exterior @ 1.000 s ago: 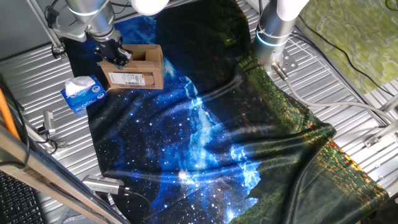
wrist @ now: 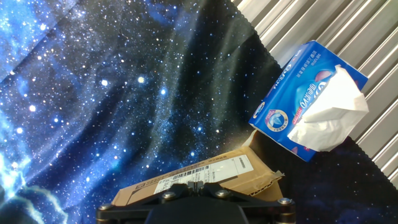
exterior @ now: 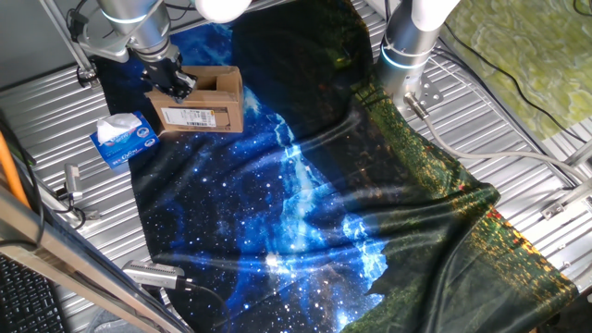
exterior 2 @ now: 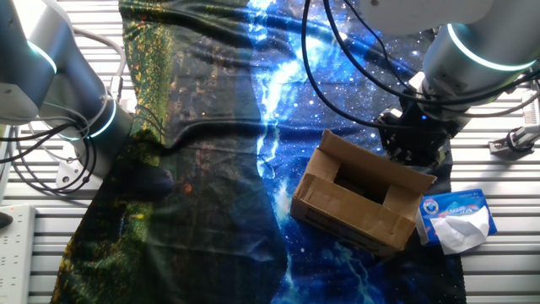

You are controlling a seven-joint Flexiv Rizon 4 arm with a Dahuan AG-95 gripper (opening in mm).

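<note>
An open-topped cardboard box (exterior: 202, 100) with a white label stands on the dark galaxy-print cloth (exterior: 240, 194). My gripper (exterior: 180, 91) hangs at the box's left side, overlapping its rim in exterior view 1. In exterior view 2 the gripper (exterior 2: 413, 152) is just behind the raised flap of the box (exterior 2: 359, 190). Along the bottom of the wrist view, my gripper looks shut in front of the labelled box (wrist: 217, 171), its fingertips close together. Nothing shows between them; whether they touch the box, I cannot tell.
A blue tissue box (wrist: 305, 93) with a white tissue sticking out stands beside the cardboard box, at the cloth's edge. Most of the rumpled cloth is bare.
</note>
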